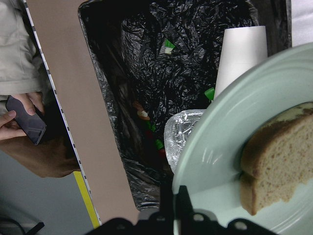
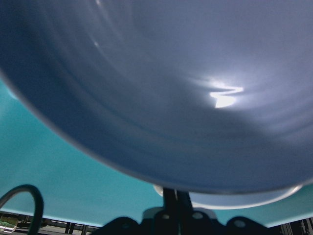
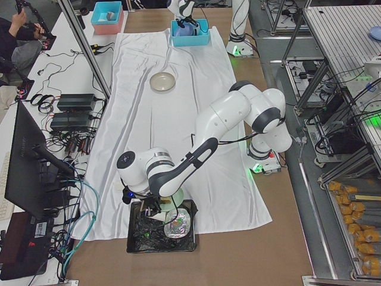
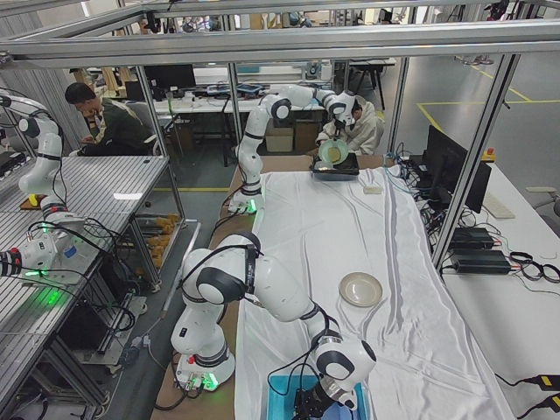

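Note:
My left gripper is shut on the rim of a pale green plate (image 1: 210,176) carrying bread slices (image 1: 279,161), held over a black bag-lined tray (image 3: 137,238) that has a white cup (image 1: 239,49), a foil container (image 1: 178,132) and small scraps in it. My right gripper is shut on a blue-grey dish (image 2: 171,98) in the turquoise bin (image 4: 280,394).
A beige plate (image 3: 162,81) lies alone on the white cloth (image 3: 196,77), with free room around it. A monitor and cables line one side; people sit beyond the tray's end.

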